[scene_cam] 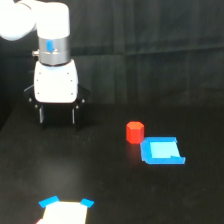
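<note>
A small red block [135, 132], roughly six-sided in outline, rests on the black table right of the middle. Right beside it, slightly nearer the camera, lies a pale square patch [163, 150] framed in blue tape; the block appears to be just outside its upper left corner. At the left my gripper [58, 117] points down, its two black fingers spread wide with nothing between them. It is well left of the red block, apart from it.
At the lower edge a white patch [66, 213] with blue tape at its corners is partly cut off. A black curtain [150, 50] closes off the back. The table's middle and right front are bare.
</note>
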